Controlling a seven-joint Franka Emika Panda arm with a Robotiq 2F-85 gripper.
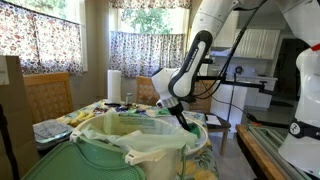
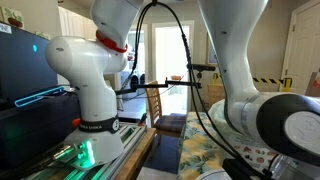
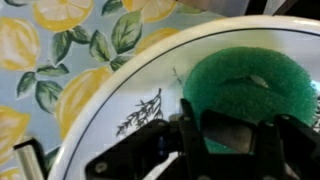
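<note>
A green sponge [image 3: 265, 82] lies in a white plate [image 3: 140, 82] printed with dark leafy sprigs, in the wrist view. At the sponge's near edge, my gripper is shut on it, and the dark fingers hide part of that edge. Exterior view 1 has the gripper [image 1: 186, 122] low over the table, behind the bag-lined bin. The robot's own arm blocks the gripper and sponge in exterior view 2.
A bin with a pale green bag [image 1: 150, 142] stands close in front of the gripper. The lemon-print tablecloth [image 3: 60, 50] has a pale, narrow object on it beside the plate. A paper towel roll [image 1: 114, 86] stands farther back, near several small items.
</note>
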